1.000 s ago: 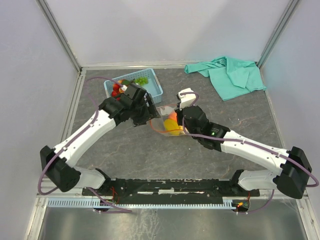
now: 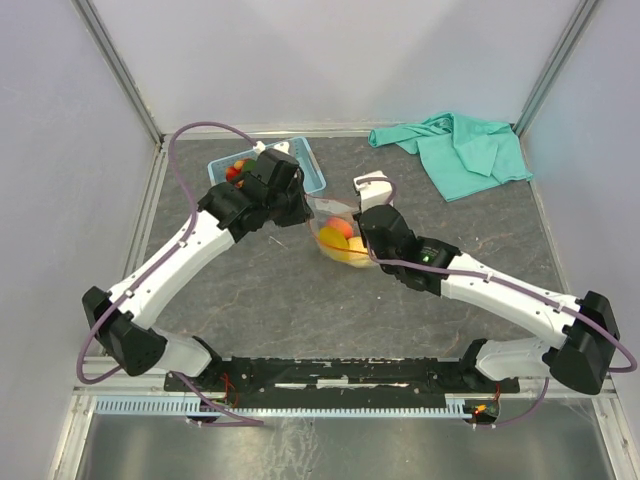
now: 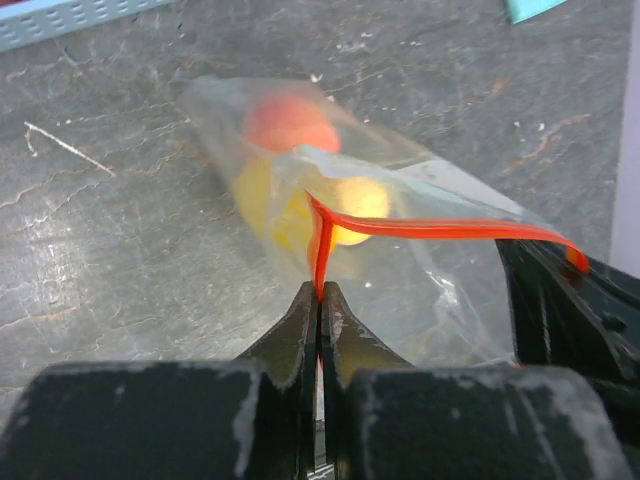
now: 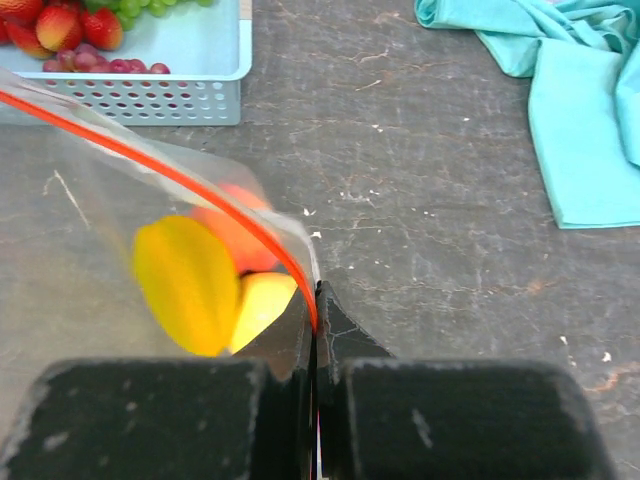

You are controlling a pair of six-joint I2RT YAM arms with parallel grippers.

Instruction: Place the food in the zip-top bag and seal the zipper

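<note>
The clear zip top bag (image 2: 345, 208), with a red zipper edge (image 3: 450, 229), hangs between both grippers with its mouth apart. Inside are a yellow mango-shaped piece (image 4: 187, 285), an orange-red round piece (image 4: 243, 228) and a pale yellow piece (image 4: 262, 305). My left gripper is shut on the rim at the bag's left side, the red strip running down between its fingers. On the opposite side, my right gripper is shut with the red edge pinched at its fingertips.
A light blue basket (image 2: 314, 172) at the back left holds strawberries (image 4: 60, 25), red grapes (image 4: 100, 62) and green grapes (image 4: 150, 8). Teal cloth (image 2: 470, 158) lies at the back right. Bare grey table (image 2: 290, 310) stretches in front of the bag.
My left gripper has shifted and turned, now covering more of the basket. The bag's mouth has changed shape, and the food inside sits further left with more pieces showing. The right arm has barely moved.
</note>
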